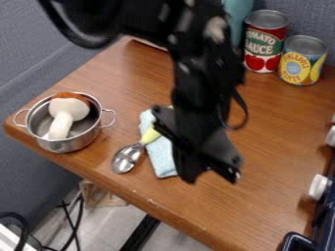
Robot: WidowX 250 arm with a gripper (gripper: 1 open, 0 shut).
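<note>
My gripper (207, 159), dark and blurred, hangs low over the middle of the wooden table (256, 216), covering most of a light blue cloth (163, 160). A metal spoon (127, 157) with a yellow-green handle lies at the cloth's left edge, its handle mostly behind the arm. Whether the fingers are open or shut is unclear. To the left, a steel pot (73, 137) holds a pale object (62, 118).
A tomato sauce can (264, 44) and a yellow can (303, 64) stand at the back right. A dark appliance (319, 225) with white knobs lines the right edge. The front right of the table is clear.
</note>
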